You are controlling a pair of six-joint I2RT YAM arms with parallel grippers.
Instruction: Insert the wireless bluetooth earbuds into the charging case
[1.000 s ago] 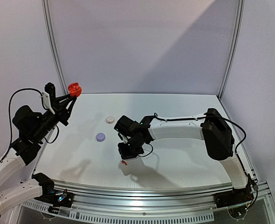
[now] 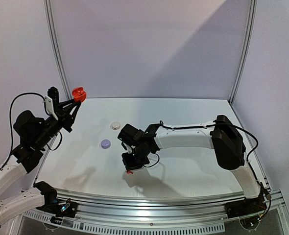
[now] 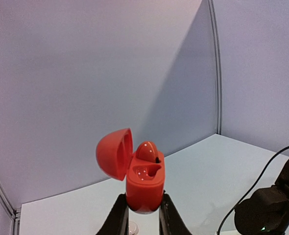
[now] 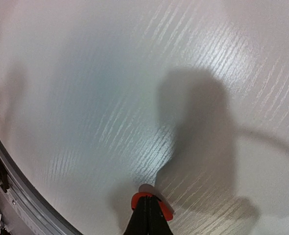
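The red charging case [image 3: 145,183] has its lid swung up, and my left gripper is shut on its lower body, holding it in the air at the table's left side. One red earbud [image 3: 147,152] sits in one slot of the case; the slot beside it is empty. Another red earbud [image 4: 165,209] lies on the table at the front middle, partly hidden behind the fingers of my right gripper. These fingers are together with nothing between them, and the earbud shows on both sides of them. In the top view that earbud [image 2: 129,172] peeks out below the right gripper.
A purple disc [image 2: 105,144] and a pale round disc [image 2: 115,126] lie left of the right arm. A metal rail [image 2: 149,200] runs along the table's front edge. The back and right of the white table [image 2: 203,110] are clear.
My right gripper has shifted slightly left and toward the front, so more of the loose earbud is covered from above and it now shows on both sides of the fingers. The left gripper and case stay still.
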